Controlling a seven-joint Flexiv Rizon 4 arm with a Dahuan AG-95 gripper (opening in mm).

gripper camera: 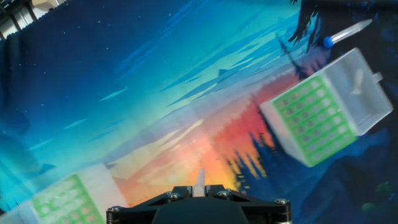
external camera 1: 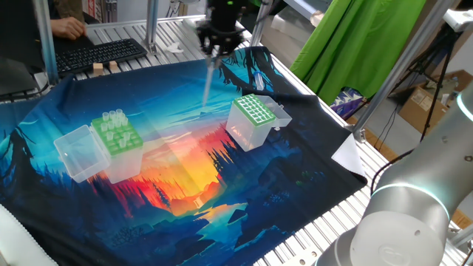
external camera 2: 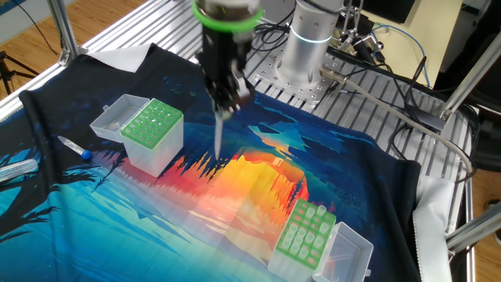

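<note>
My gripper is shut on a pipette tip [gripper camera: 200,177], a slim translucent piece that points down. In exterior view 1 the tip [external camera 1: 208,87] hangs above the printed cloth, left of a green-topped box [external camera 1: 251,122] whose grid of holes looks empty. A second green-topped box [external camera 1: 118,144] farther left has several tips standing in its rack. In exterior view 2 the held tip [external camera 2: 218,137] is between the two boxes, nearer the empty-looking rack [external camera 2: 153,133]. The gripper is blurred in both exterior views.
Both boxes have clear lids hinged open, one lid [external camera 1: 77,153] to the left and one lid [external camera 1: 277,111] to the right. A blue-capped tube [gripper camera: 348,33] lies beyond the right box. Printed cloth [external camera 1: 199,222] between and before the boxes is free.
</note>
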